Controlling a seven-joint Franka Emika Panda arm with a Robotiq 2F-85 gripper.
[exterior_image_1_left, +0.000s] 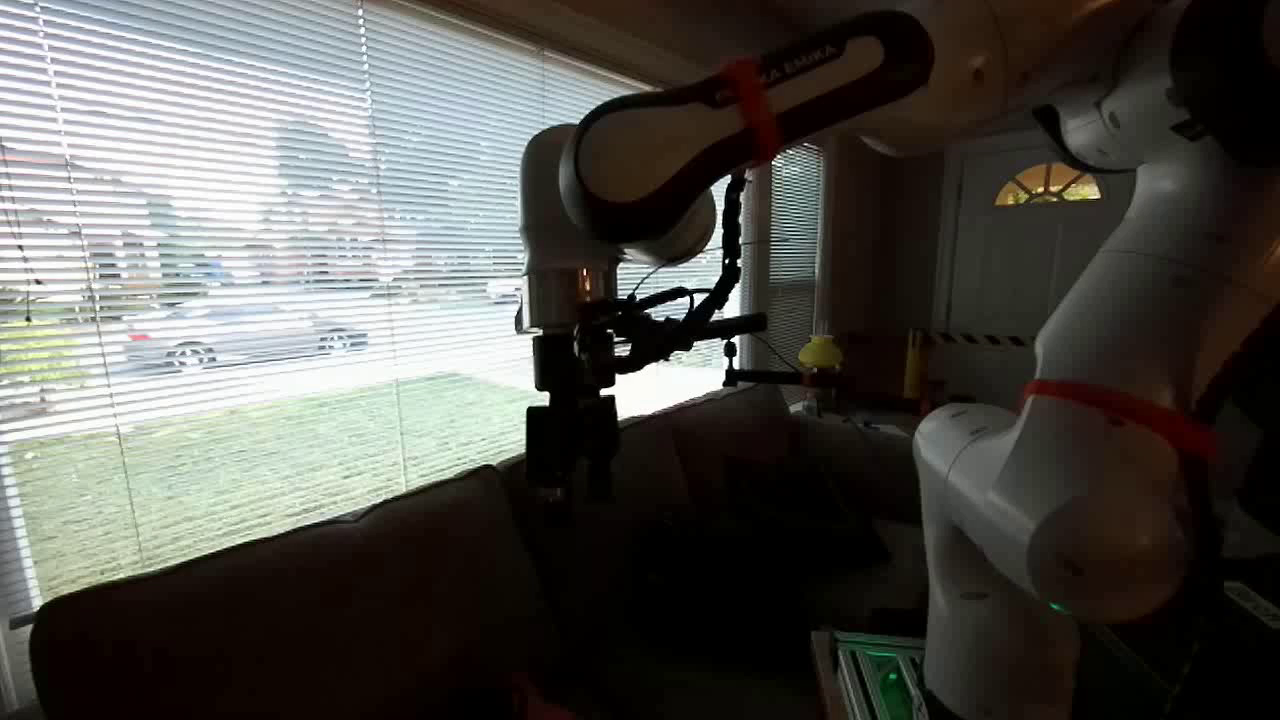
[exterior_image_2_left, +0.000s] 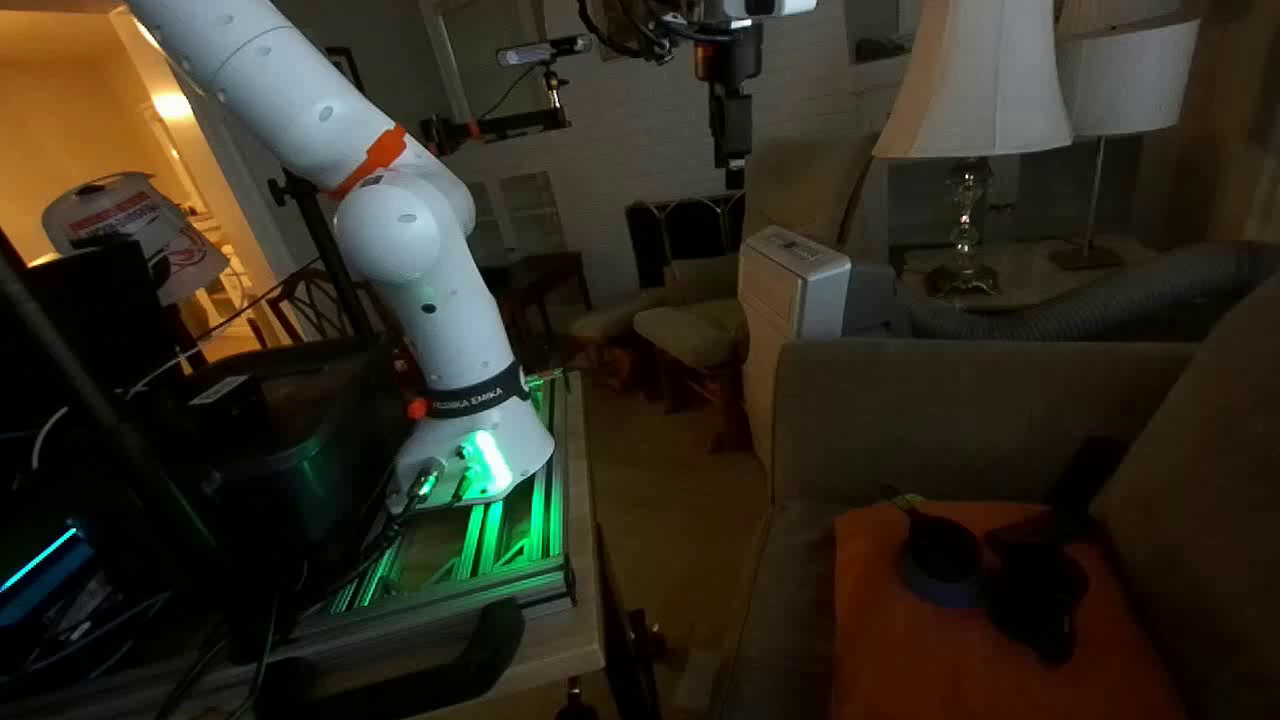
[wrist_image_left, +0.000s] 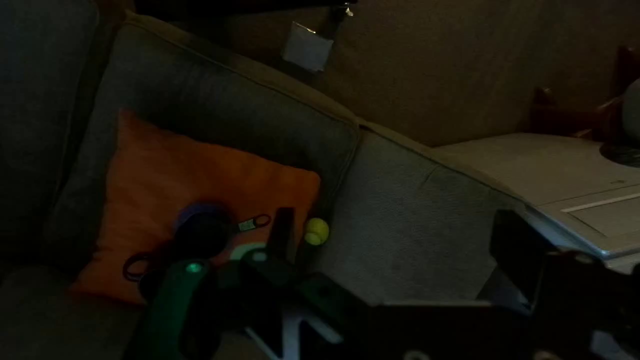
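Note:
My gripper is open, its two dark fingers wide apart with nothing between them. In exterior view 1 the gripper hangs pointing down in front of the window, above the dark sofa. An orange cushion lies on the sofa below and to the left in the wrist view. On it rest a dark round pan-like item with a looped handle, and a second dark item with a ring end, partly hidden. A yellow ball sits by the cushion's edge, close to one finger in the picture.
The grey sofa seat is bare right of the ball. A sofa backrest runs along the window. Beyond the sofa arm stand a white boxy appliance and a lamp. The room is dim, so details blur.

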